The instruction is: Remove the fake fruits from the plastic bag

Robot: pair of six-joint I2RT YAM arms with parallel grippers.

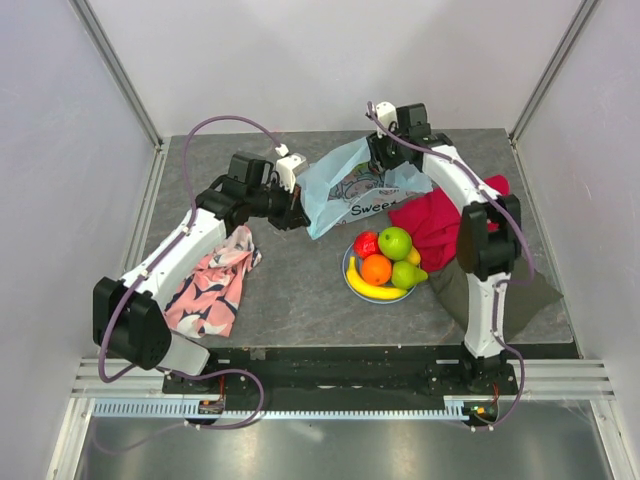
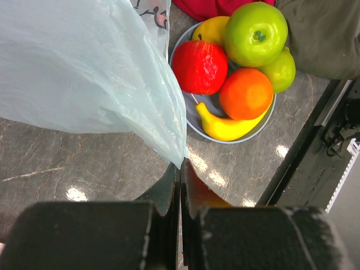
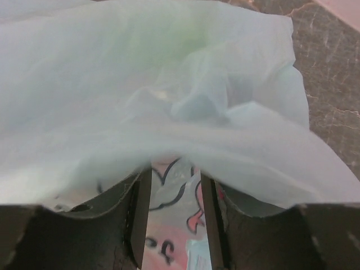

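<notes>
The pale blue plastic bag [image 1: 335, 185] lies at the back middle, printed "Sweet". My left gripper is shut on a corner of it. My right gripper is at the bag's mouth at the back right, fingers apart, with bag film above them and printed plastic between and beyond; no fruit shows between them. A blue bowl [image 2: 191, 116] holds a red apple [image 2: 199, 67], a green apple [image 2: 255, 35], an orange [image 2: 246, 94], a banana [image 2: 225, 126], a green pear [image 2: 283, 70] and a yellow fruit [image 2: 212, 29].
A red cloth [image 1: 430, 220] and olive cushion [image 1: 530, 300] lie at the right, a pink patterned cloth [image 1: 210, 285] at the left. Bare grey table [image 1: 290, 300] shows in the front middle.
</notes>
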